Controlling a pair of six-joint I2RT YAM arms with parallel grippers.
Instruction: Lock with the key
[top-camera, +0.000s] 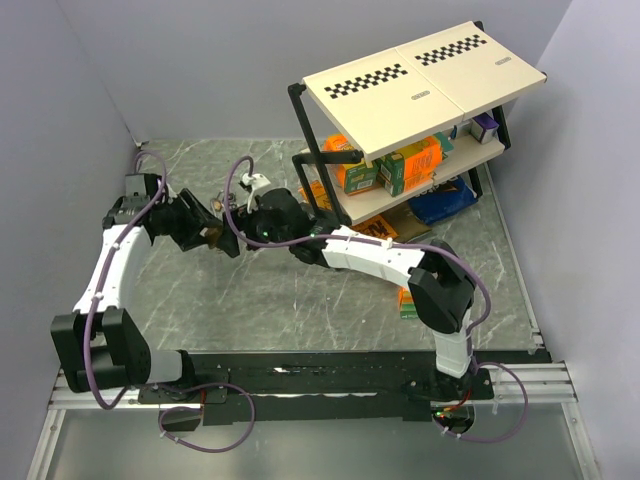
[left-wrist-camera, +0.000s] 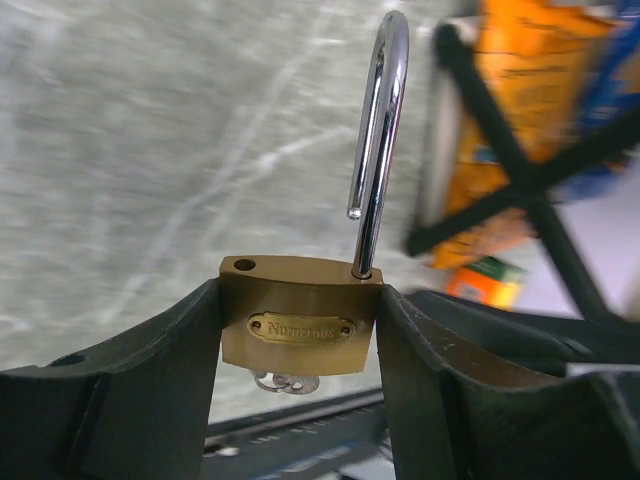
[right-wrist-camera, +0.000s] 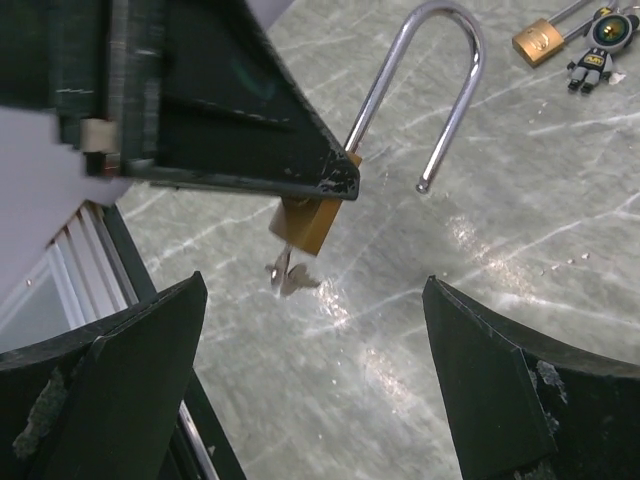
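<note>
A brass padlock (left-wrist-camera: 285, 315) with a long open shackle is held upright in my left gripper, shut on its body, in the left wrist view; a small key (left-wrist-camera: 292, 384) hangs under it. In the right wrist view the same padlock (right-wrist-camera: 310, 222) and key (right-wrist-camera: 290, 275) sit just beyond my open right gripper, whose fingers have nothing between them. In the top view the two grippers meet at the left middle of the marble surface.
A smaller padlock (right-wrist-camera: 538, 43) and a figurine keyring (right-wrist-camera: 596, 64) lie on the surface (top-camera: 270, 310). A shelf unit (top-camera: 420, 75) with orange boxes stands at the right. The front middle of the surface is clear.
</note>
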